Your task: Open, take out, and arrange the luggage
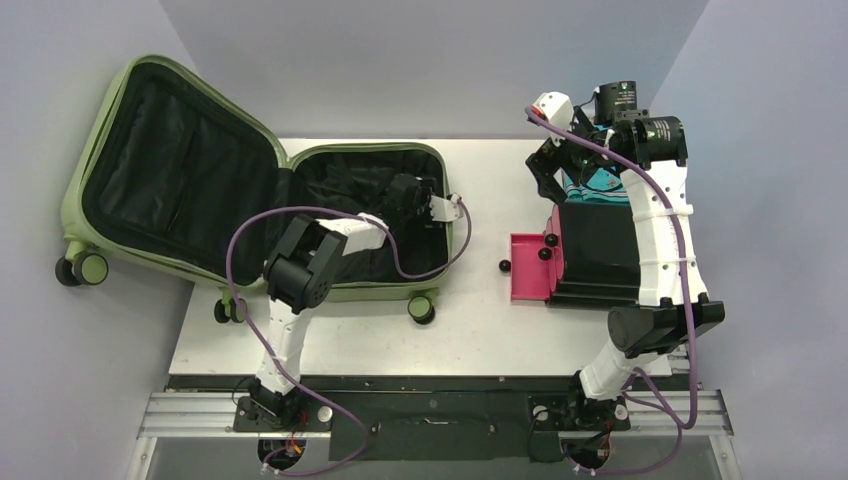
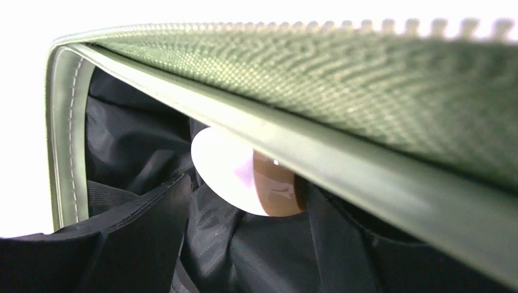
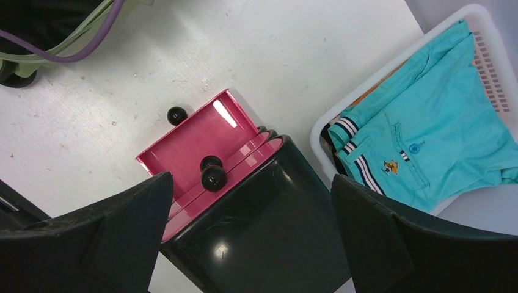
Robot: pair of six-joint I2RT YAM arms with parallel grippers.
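Note:
The green suitcase (image 1: 170,170) lies open, lid leaning left, black lining in both halves. My left gripper (image 1: 420,205) is down inside the right half at its right end. In the left wrist view a white and brown rounded object (image 2: 226,171) sits under the green rim (image 2: 366,152), between the fingers of my left gripper, which are part open; whether they touch it I cannot tell. My right gripper hangs open over the right side, above a black case with a pink drawer (image 3: 201,134), with nothing visible gripped.
A white basket (image 3: 488,67) with folded turquoise clothing (image 3: 421,122) stands at the back right. Black ball-shaped knobs sit on the drawer fronts, one on the open pink drawer's front over the white table. The table between suitcase and drawer is clear.

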